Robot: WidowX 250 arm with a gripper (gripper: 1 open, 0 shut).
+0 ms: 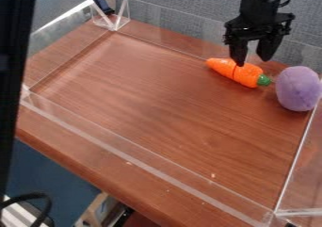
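Observation:
The black gripper (pixel 251 52) hangs at the upper right of the camera view, its two fingers apart and pointing down just over an orange carrot (pixel 234 71) with a green top. The carrot lies on the wooden table near the back right. A round purple ball-like object (pixel 297 88) sits right of it, against the right side.
Clear low walls enclose the wooden table (pixel 138 108) on its sides. The middle and left of the surface are bare. A dark strip runs down the far left edge of the view.

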